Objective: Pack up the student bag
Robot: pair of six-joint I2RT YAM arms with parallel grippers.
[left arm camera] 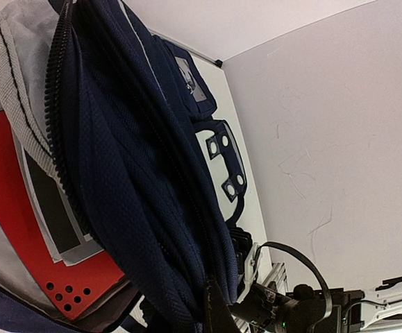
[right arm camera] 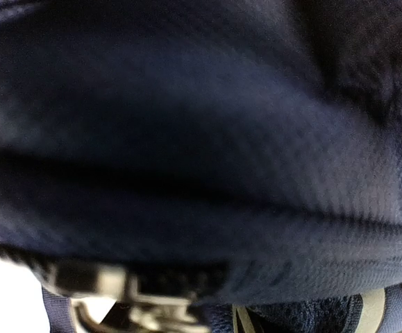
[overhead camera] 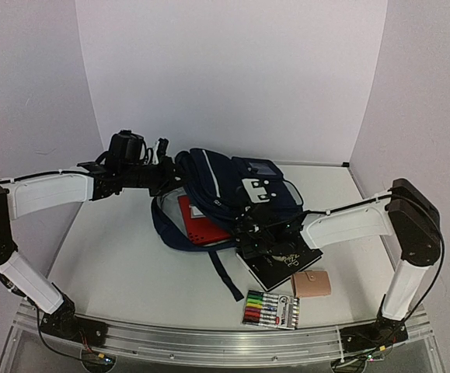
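Note:
A navy backpack (overhead camera: 213, 183) lies at the back middle with its mouth open towards the front left. Inside it a red folder (overhead camera: 197, 227) shows, with a grey-and-white item (left arm camera: 55, 208) against it in the left wrist view. My left gripper (overhead camera: 176, 172) is at the upper left edge of the flap, whose fabric gathers between its dark fingers. By the bag's lower right edge is my right gripper (overhead camera: 244, 237). Blurred navy cloth and a metal zipper pull (right arm camera: 162, 309) fill the right wrist view, so whether that gripper is open or shut cannot be made out.
A black book (overhead camera: 275, 268) lies partly under my right gripper. In front are a pink wallet (overhead camera: 311, 284) and a pack of coloured markers (overhead camera: 271, 310). One strap (overhead camera: 225, 274) trails forward from the bag. The table's left front is clear.

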